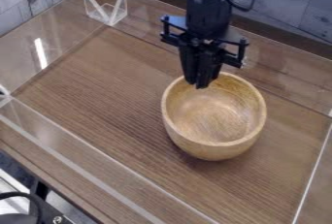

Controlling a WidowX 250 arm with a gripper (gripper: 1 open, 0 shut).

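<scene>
My black gripper (201, 68) hangs over the back rim of a large wooden bowl (215, 121) in the middle right of the camera view, pointing down. Its fingertips are small and dark against the bowl's rim, so I cannot tell whether they are open or shut, or whether anything is between them. The bowl looks empty inside.
The wooden table (91, 102) is clear to the left and in front of the bowl. A clear plastic piece (104, 7) stands at the back left. A black cable (19, 204) lies at the lower left corner.
</scene>
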